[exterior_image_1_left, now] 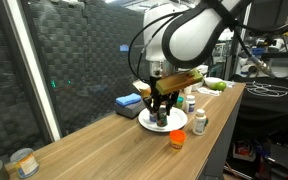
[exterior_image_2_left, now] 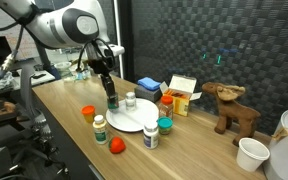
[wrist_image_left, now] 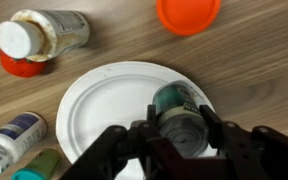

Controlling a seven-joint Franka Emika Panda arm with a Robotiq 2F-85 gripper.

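My gripper [exterior_image_1_left: 163, 108] is shut on a dark jar [exterior_image_2_left: 112, 101]. In the wrist view the jar's round grey-green lid [wrist_image_left: 183, 129] shows between the fingertips. The jar is over the near part of the white plate [exterior_image_2_left: 134, 118], close to its rim on the side of the orange cup [exterior_image_2_left: 88, 112]; whether its base touches the plate I cannot tell. A small white container [exterior_image_2_left: 131, 101] stands on the plate beside the jar, and in exterior view 1 the jar and gripper partly cover it.
Close around the plate are a white-capped bottle [exterior_image_2_left: 100, 131], a tomato [exterior_image_2_left: 117, 146], another bottle [exterior_image_2_left: 151, 136], a green-lidded jar [exterior_image_2_left: 165, 126] and a red-orange bottle [exterior_image_2_left: 166, 106]. Behind lie a yellow box [exterior_image_2_left: 183, 95] and a blue block [exterior_image_2_left: 149, 84]. The table's left stretch [exterior_image_1_left: 79, 153] is clear but for a few containers at its far left end.
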